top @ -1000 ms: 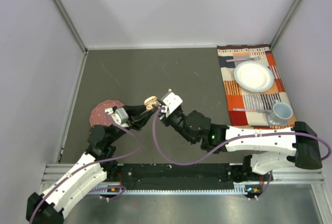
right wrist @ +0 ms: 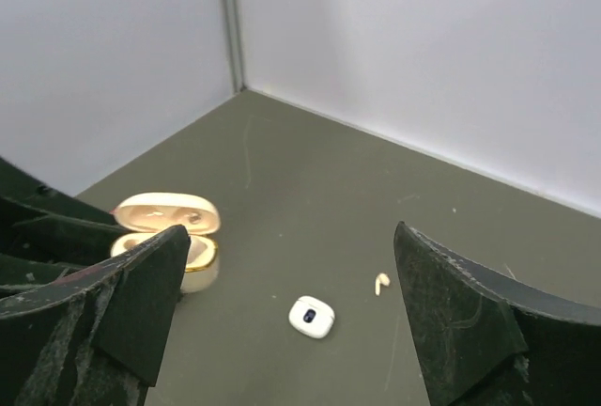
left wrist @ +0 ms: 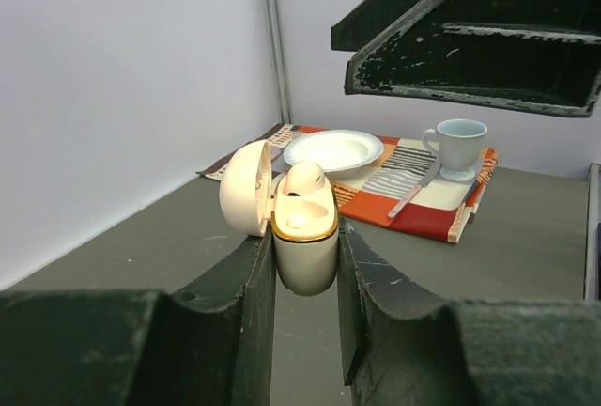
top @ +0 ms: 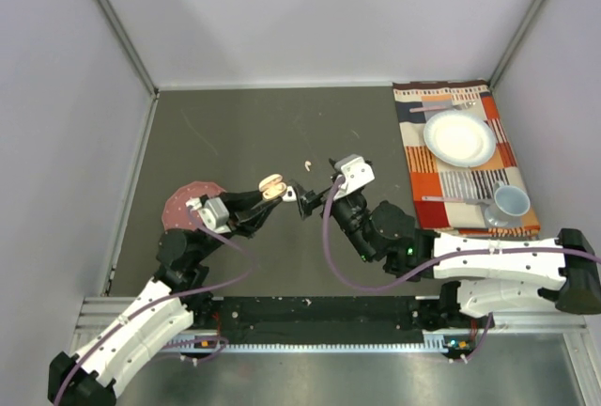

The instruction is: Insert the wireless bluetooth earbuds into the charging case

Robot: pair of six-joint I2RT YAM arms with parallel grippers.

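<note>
My left gripper is shut on the cream charging case [left wrist: 305, 260], holding it above the table with its lid [left wrist: 245, 188] flipped up. One earbud [left wrist: 305, 179] sits in a socket of the case, its rounded top showing. The other socket appears empty in the right wrist view, where the case [right wrist: 199, 274] is at the left. My right gripper stands open beside the case, nothing between its fingers. A second earbud [right wrist: 382, 282] lies on the table, also visible in the top view beyond the grippers.
A small white square box [right wrist: 312, 317] with a dark spot lies on the table near the case. At the right, a striped mat [top: 423, 157] carries a plate [top: 460, 138], cutlery and a cup [top: 510, 203]. A reddish coaster [top: 183, 204] lies by the left arm. The far table is clear.
My right gripper was at the case; it has drawn back to the right. The earbud stays in its socket. The left arm and case have stayed put.
</note>
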